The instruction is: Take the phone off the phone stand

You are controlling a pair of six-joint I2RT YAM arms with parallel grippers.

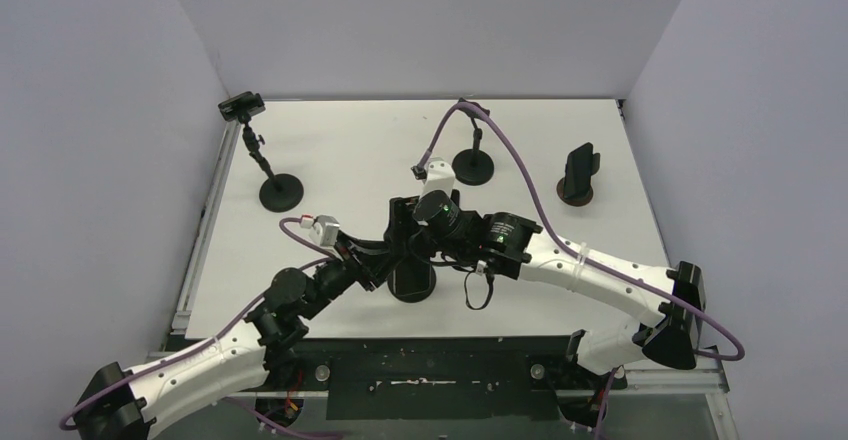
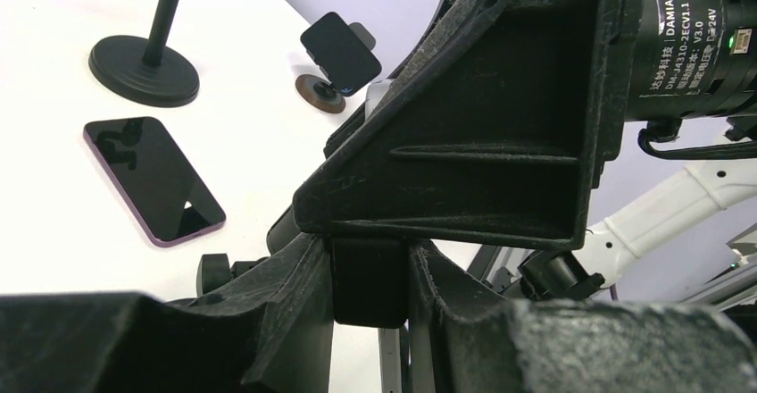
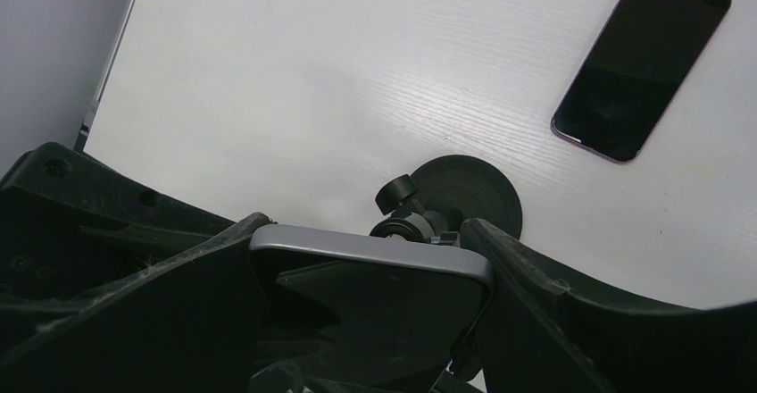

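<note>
A phone with a silver rim point(image 3: 370, 308) sits between the fingers of my right gripper in the right wrist view; whether they press on it is unclear. My left gripper is shut on a black piece, seemingly part of the phone stand, just below the right gripper. The stand's round base point(image 1: 411, 289) is at the table's front middle in the top view, mostly hidden by both grippers. Another phone point(image 2: 153, 179) lies flat on the table in the left wrist view.
On the white table point(image 1: 350, 150) stand a holder at back left point(image 1: 281, 192), one at back middle point(image 1: 473, 167) and a dark stand at the right point(image 1: 578, 172).
</note>
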